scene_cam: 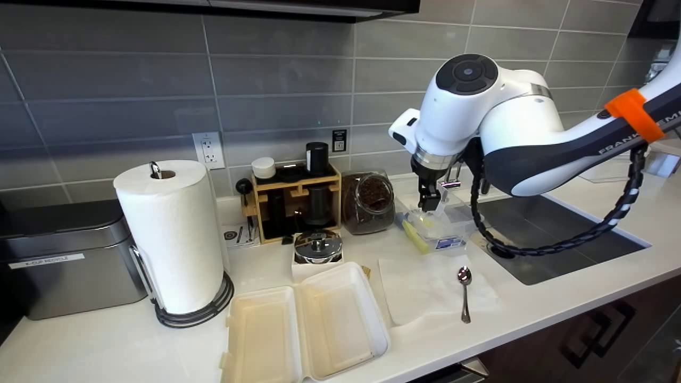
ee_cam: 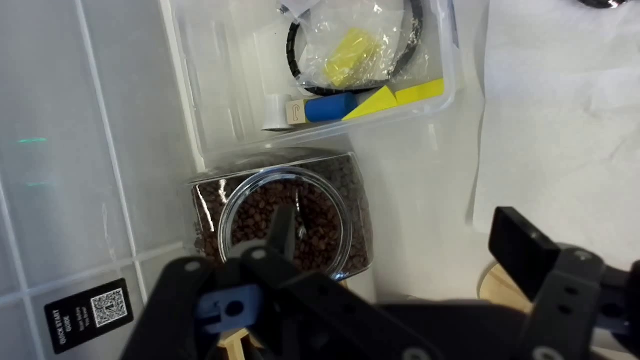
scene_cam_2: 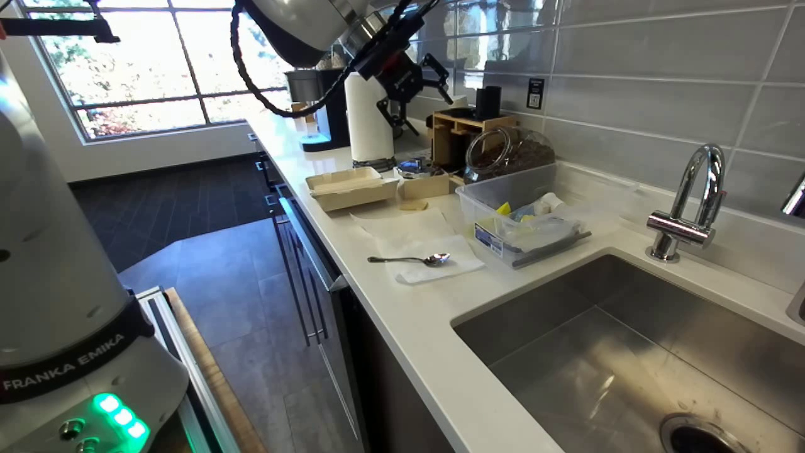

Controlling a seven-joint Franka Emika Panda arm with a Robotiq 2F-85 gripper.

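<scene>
My gripper stands open, its two fingers wide apart with nothing between them. In exterior view 1 the gripper (scene_cam: pixel 429 198) appears in front of the clear plastic bin; exterior view 2 shows the gripper (scene_cam_2: pixel 431 117) raised well above the counter. Below one finger in the wrist view is a glass jar of coffee beans (ee_cam: pixel 288 225). The clear bin (scene_cam_2: pixel 521 215) holds a bagged yellow piece (ee_cam: pixel 351 57), a blue cylinder (ee_cam: pixel 331 107), yellow blocks and a black cable loop. A metal spoon (scene_cam: pixel 464 290) lies on a white paper sheet (scene_cam: pixel 415 293).
An open takeout box (scene_cam: pixel 341 319) occupies the counter's front, beside a paper towel roll (scene_cam: pixel 172 236). Behind it are a boxed glass-lidded item (scene_cam: pixel 317 249) and a wooden organizer (scene_cam: pixel 297 210). The sink (scene_cam_2: pixel 604 332) and faucet (scene_cam_2: pixel 685 204) border the bin.
</scene>
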